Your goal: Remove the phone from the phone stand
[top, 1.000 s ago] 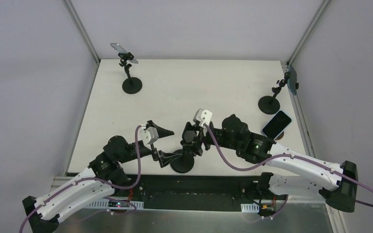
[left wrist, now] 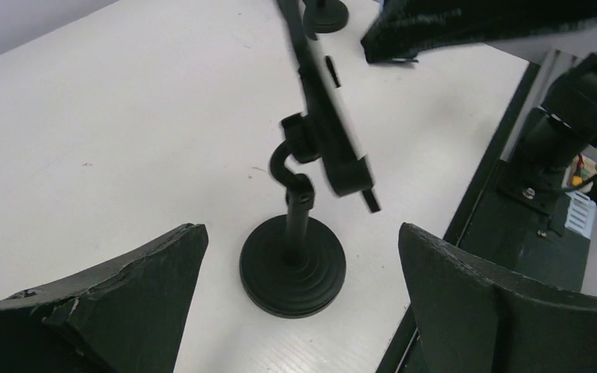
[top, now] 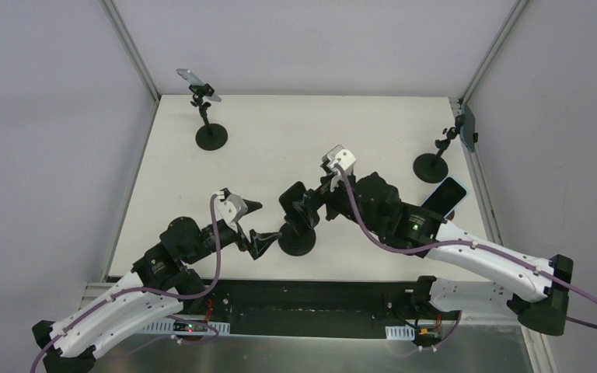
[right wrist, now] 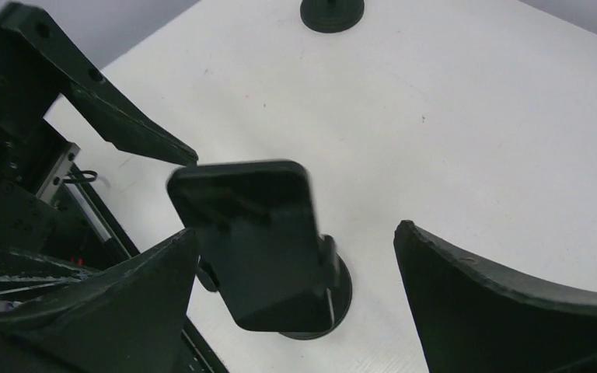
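Observation:
The middle phone stand (top: 297,241) is upright near the table's front, its round base (left wrist: 291,272) centred in the left wrist view. A dark phone (right wrist: 253,249) sits tilted in its holder (left wrist: 299,140). My left gripper (top: 266,224) is open, left of the stand, with the stand between but beyond its fingertips. My right gripper (top: 319,198) is open just right of and above the phone; in the right wrist view the phone is framed between its fingers, with no clear contact visible.
Stands with phones are at back left (top: 211,136) and right (top: 431,167). A phone (top: 443,198) stands propped on a small holder at right. The table's back middle is clear.
My right gripper has moved up and back, uncovering the phone in the top view. My left gripper has moved slightly left, away from the stand.

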